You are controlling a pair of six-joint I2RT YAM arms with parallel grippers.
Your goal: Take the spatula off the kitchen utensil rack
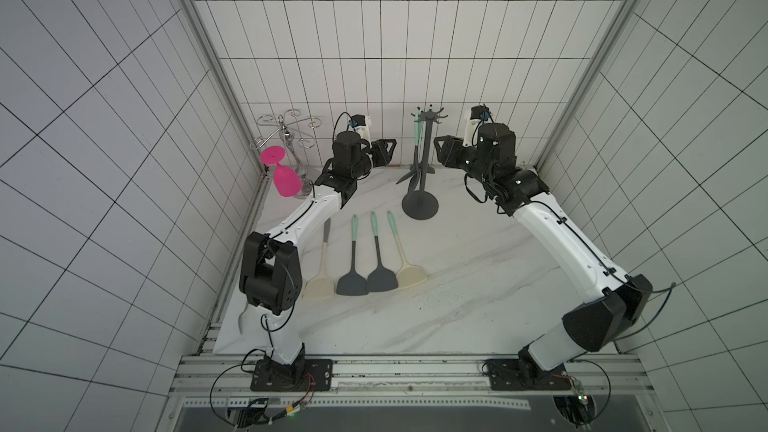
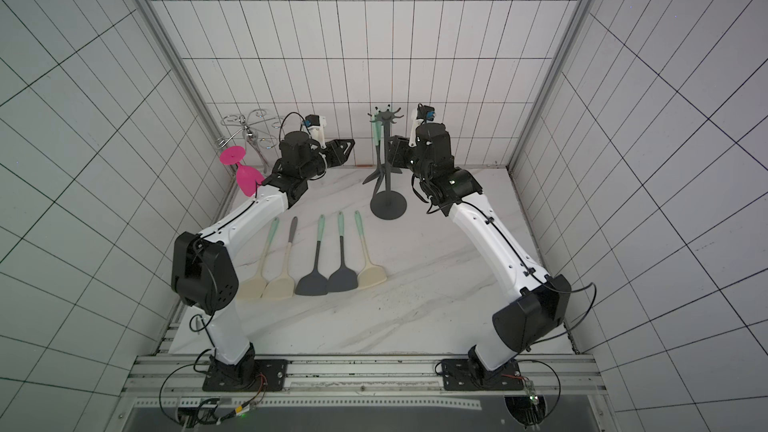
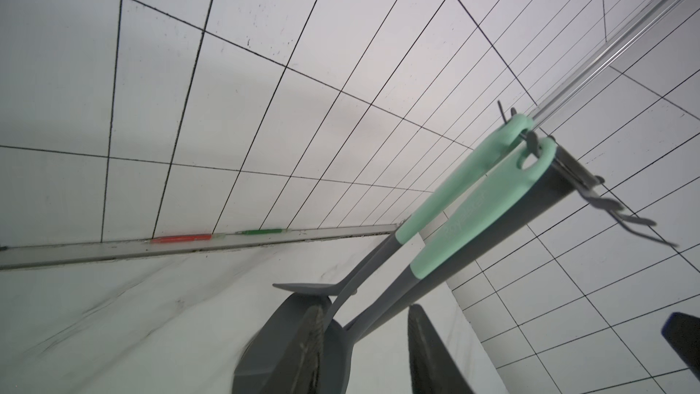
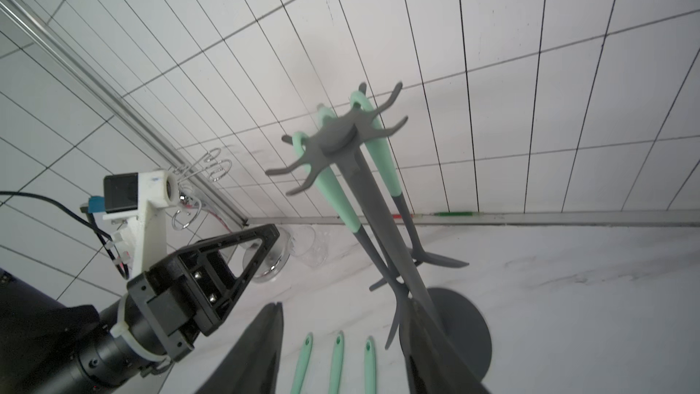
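A dark grey utensil rack (image 4: 379, 211) stands upright toward the back, with curved hooks at its top. Hanging from it are green-handled utensils; in the right wrist view, one handle (image 4: 335, 193) is left of the pole and another (image 4: 381, 153) right of it, a third mostly hidden. In the left wrist view, two green handles (image 3: 485, 211) hang from the hooks. My left gripper (image 1: 393, 149) is open left of the rack, apart from it. From the right, my right gripper (image 1: 440, 150) points at the rack's upper pole, its fingers spread and nothing between them.
Several spatulas, including a beige one (image 1: 411, 275) and a dark one (image 1: 382, 278), lie on the tabletop in front. A metal rack (image 1: 288, 132) with a pink wine glass (image 1: 286, 180) stands at back left. The table's right front is clear.
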